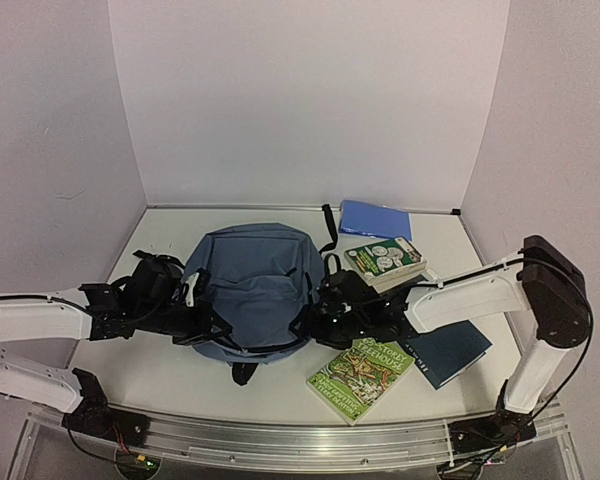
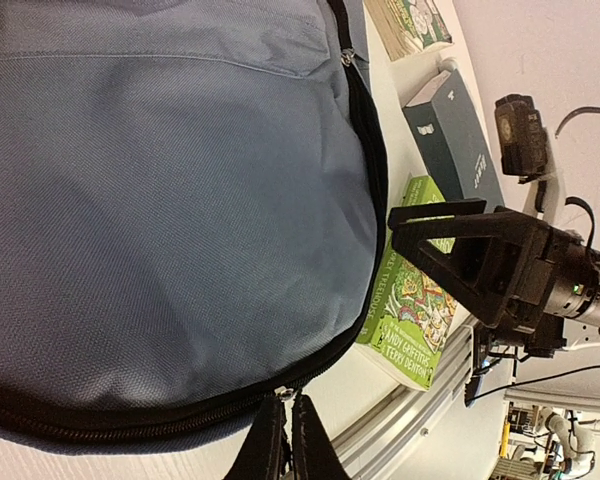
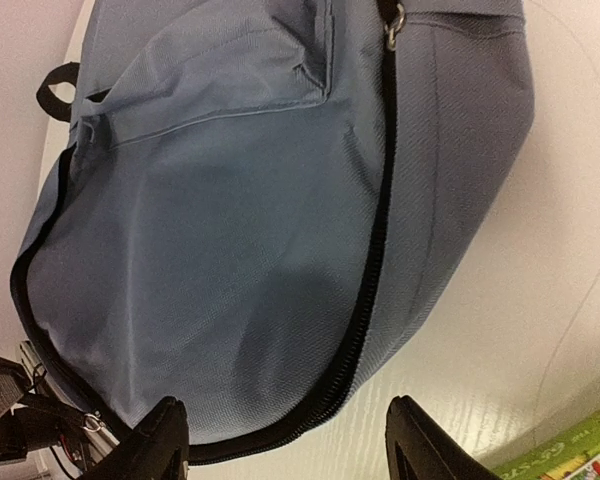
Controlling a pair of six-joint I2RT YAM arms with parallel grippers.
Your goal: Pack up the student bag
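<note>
In the top view the blue-grey student bag (image 1: pixel 255 295) lies on the table, its zipped front edge nearest me. In the left wrist view my left gripper has its fingers together at that front edge, shut on what looks like the pull of the metal zipper slider (image 2: pixel 285 393). My right gripper stands open over the bag's front right side, nothing between its fingers; the dark zipper band (image 3: pixel 355 330) runs up beyond them. A green storey book (image 1: pixel 360 380) lies flat right of the bag.
Partly under the right arm is a dark blue book (image 1: pixel 447 352), and behind the arm are a green-covered book (image 1: pixel 385 258) and a blue folder (image 1: pixel 375 219). A black strap (image 1: pixel 329 225) sticks up at the bag's right. Bare table shows left of the bag's front.
</note>
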